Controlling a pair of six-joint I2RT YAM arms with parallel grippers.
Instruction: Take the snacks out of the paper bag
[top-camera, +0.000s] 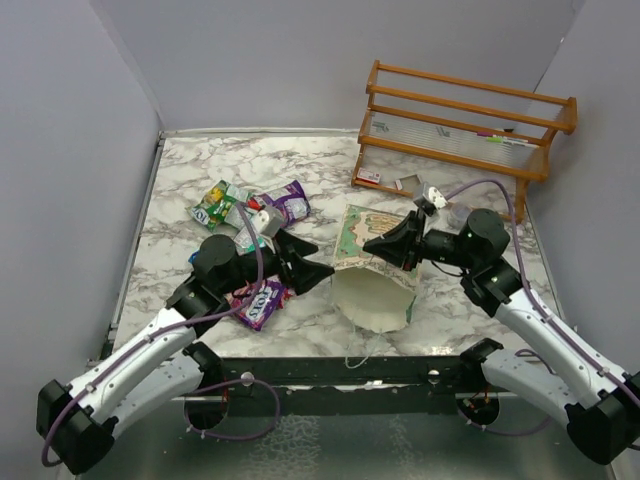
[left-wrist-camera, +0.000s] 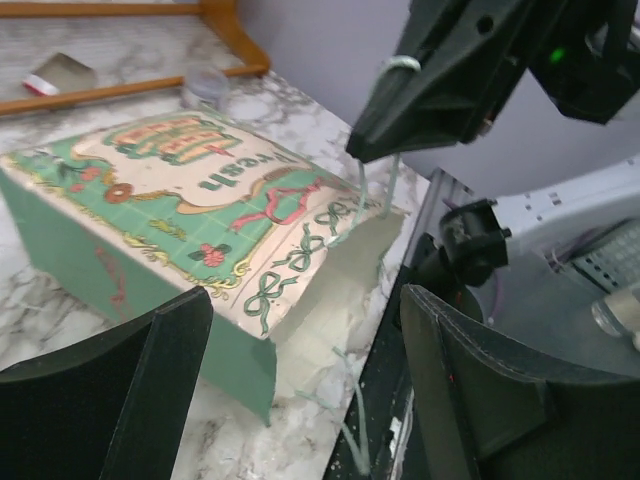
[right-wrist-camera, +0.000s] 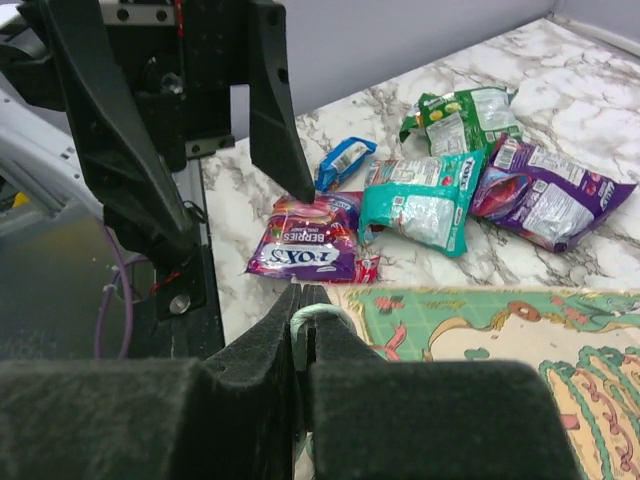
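The printed paper bag (top-camera: 372, 290) lies on its side at centre right, its mouth facing the front; its contents are hidden now. My right gripper (top-camera: 400, 256) is shut over the bag's front top edge, a pale cord handle (right-wrist-camera: 315, 312) at its fingertips. Just left of the bag my left gripper (top-camera: 312, 262) stands open, empty, facing it. Snack packs lie loose on the left: a green one (right-wrist-camera: 460, 120), a teal one (right-wrist-camera: 415, 200), a purple one (right-wrist-camera: 545, 200), a small blue one (right-wrist-camera: 342, 160) and a berries pack (right-wrist-camera: 300, 240).
A wooden rack (top-camera: 460, 157) with small items stands at the back right. A clear container (left-wrist-camera: 205, 90) sits beside it. The marble top (top-camera: 200, 160) is bare at the back left and along the front, which ends at a dark edge.
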